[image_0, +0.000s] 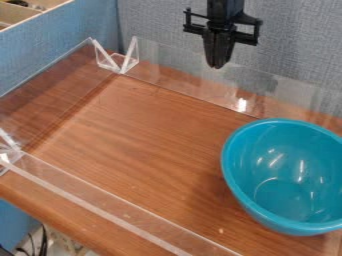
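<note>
My black gripper (217, 58) hangs at the top centre, high above the back of the wooden board, with its narrow fingers together and nothing visible between them. A glossy teal bowl (285, 183) stands empty at the right of the board (134, 150), below and to the right of the gripper.
Clear plastic walls (114, 200) edge the board, with clear corner brackets (116, 58) at the back left. The middle and left of the board are bare. A wooden box (16, 12) shows at the top left, and dark cables (40, 243) lie at the lower left.
</note>
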